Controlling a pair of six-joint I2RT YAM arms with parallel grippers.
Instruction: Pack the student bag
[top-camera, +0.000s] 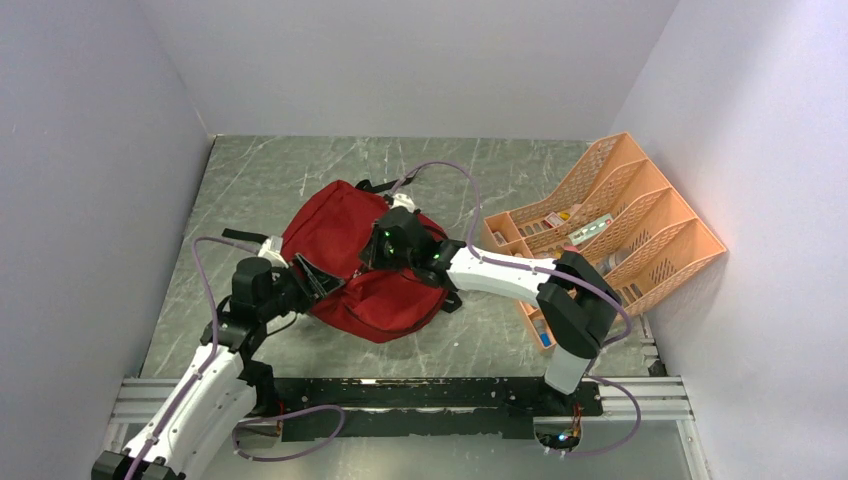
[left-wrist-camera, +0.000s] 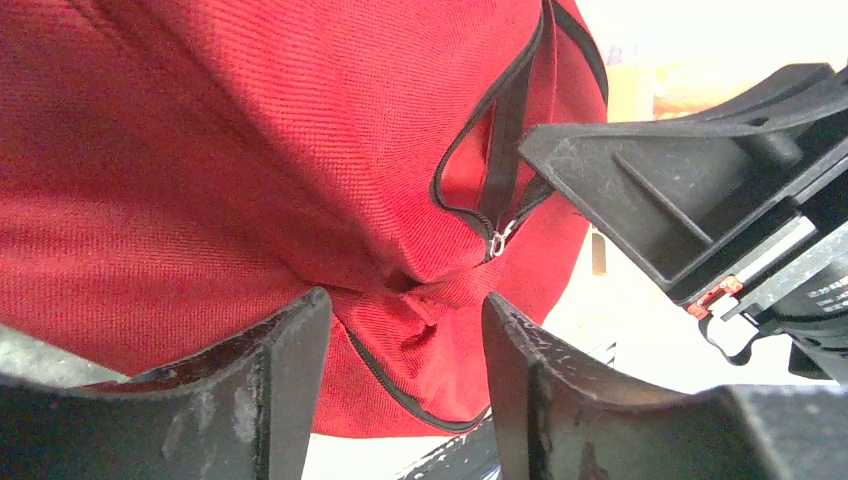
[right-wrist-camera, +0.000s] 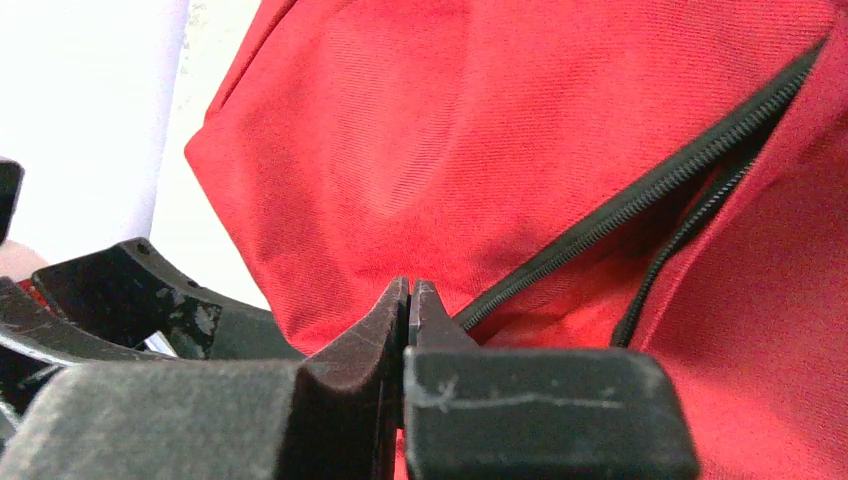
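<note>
The red bag (top-camera: 333, 228) lies on the table, its black zipper (right-wrist-camera: 640, 200) partly parted so that a dark gap shows. In the left wrist view, a silver zipper pull (left-wrist-camera: 498, 243) hangs at the bag's edge, close to the right arm's dark fingers. My left gripper is over the bag's near part, fingers apart, with red fabric behind the gap and nothing visibly held. Beside it, the right gripper is shut at the zipper's edge. No object shows clearly between its fingertips, and its underside is hidden.
On the right stands an orange organizer (top-camera: 690, 240) with several compartments holding small supplies, among them a whitish-green item (top-camera: 590, 229). Black straps (top-camera: 243, 236) stick out from the bag. Bare table (top-camera: 490, 340) lies between bag and organizer.
</note>
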